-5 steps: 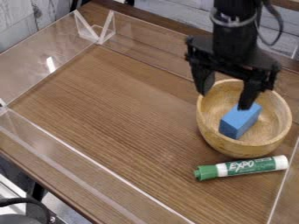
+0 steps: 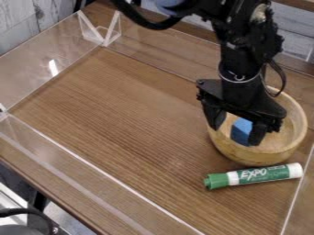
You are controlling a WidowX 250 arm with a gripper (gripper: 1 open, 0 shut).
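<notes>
My black gripper (image 2: 241,117) is low over a round tan bowl (image 2: 280,149) on the right of the camera view, its fingers open and reaching into the bowl around a blue block (image 2: 245,135). The block is partly hidden by the fingers, and I cannot tell whether they touch it.
A green Expo marker (image 2: 252,176) lies just in front of the bowl. The wooden table (image 2: 110,119) is clear on the left and centre. A clear plastic piece (image 2: 95,26) is at the back left edge.
The gripper has come forward and down into the bowl, over the blue block, which it now partly hides.
</notes>
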